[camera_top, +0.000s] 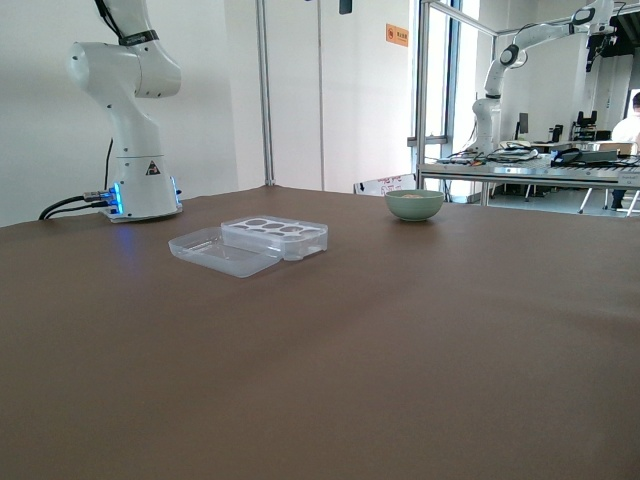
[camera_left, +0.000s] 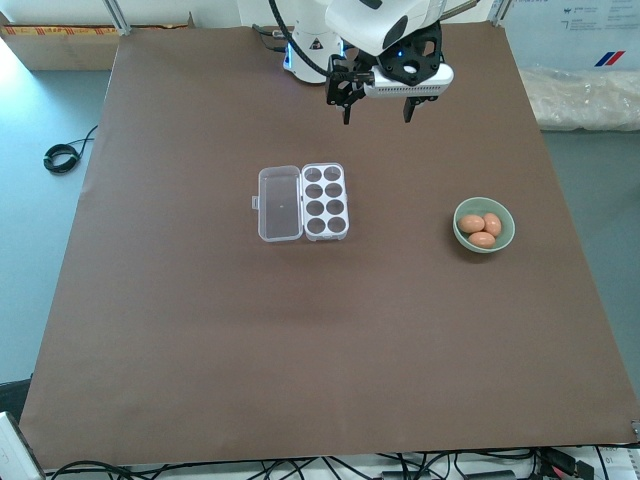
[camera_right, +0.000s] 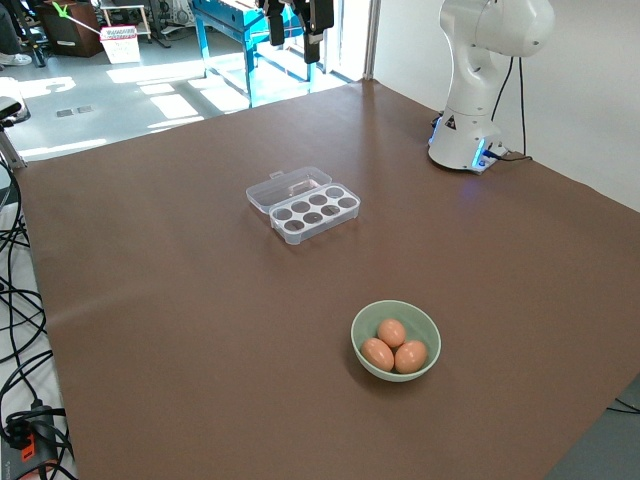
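Observation:
A green bowl (camera_left: 483, 244) (camera_top: 414, 208) (camera_right: 397, 374) holds several brown eggs (camera_left: 481, 239) (camera_right: 411, 357). Left of it in the left view lies a clear egg box (camera_left: 280, 204) (camera_top: 224, 255) (camera_right: 314, 210), lid folded back, its round cups empty. My gripper (camera_left: 377, 110) (camera_right: 293, 32) is high above the far part of the table, apart from box and bowl, its two black fingers spread with nothing visible between them.
The brown tabletop (camera_left: 330, 340) is otherwise clear. The white arm base (camera_top: 145, 190) (camera_right: 461, 140) stands at the back with cables. More cables run along a table edge.

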